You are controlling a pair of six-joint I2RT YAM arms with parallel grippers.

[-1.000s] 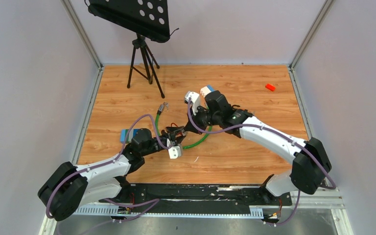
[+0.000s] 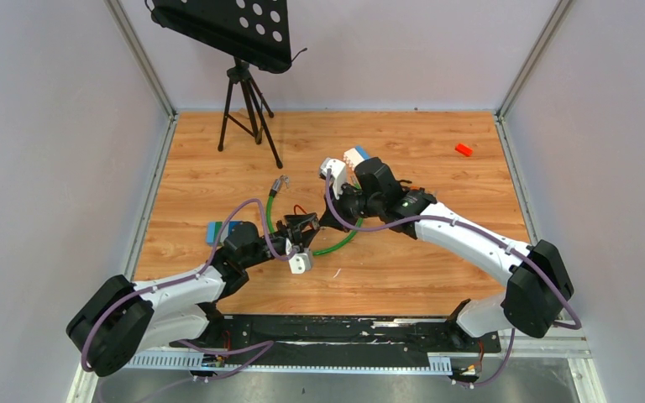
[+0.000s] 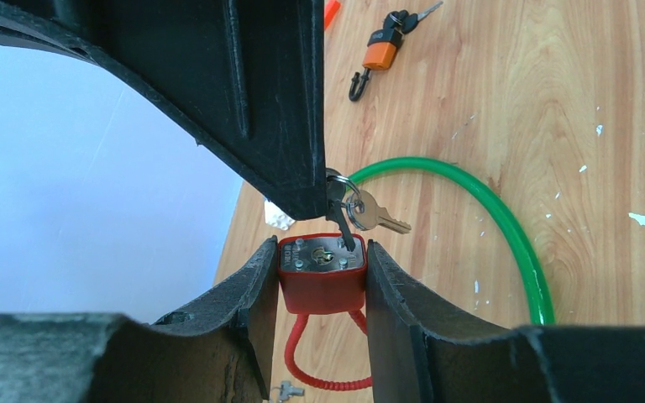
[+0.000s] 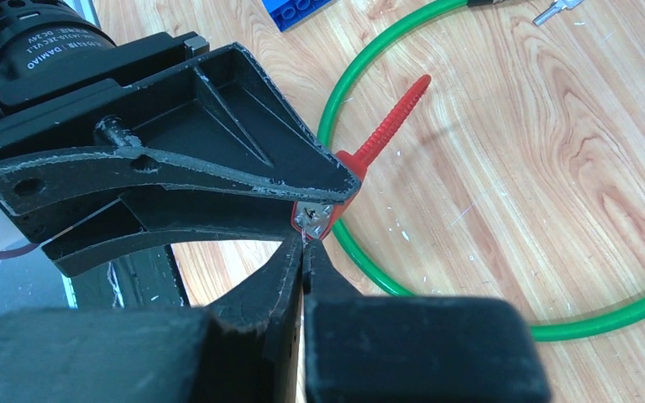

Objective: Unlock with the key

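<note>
In the left wrist view, a red padlock point(image 3: 322, 290) with a steel keyhole face sits between the fingers of my left gripper, which is shut on it. From above, the dark fingers point(image 3: 290, 143) of my right gripper come down over that face. A dark key point(image 3: 338, 220) projects from their tip; its end is at the face, right of the keyhole, and whether it touches is unclear. A brass key point(image 3: 375, 213) hangs beside it on a ring. My right gripper is shut in its own view, its tips close to the lock face point(image 4: 312, 217).
A green cable lock point(image 4: 504, 329) curves over the table under the grippers. An orange padlock point(image 3: 380, 53) with keys lies farther off. Blue blocks point(image 4: 296, 10) rest near the left arm, and a black stand point(image 2: 250, 105) rises at the back left. The table's right side is mostly clear.
Over the last second my right gripper has shifted slightly to the right and down in the top view. The left arm and the held padlock look unchanged.
</note>
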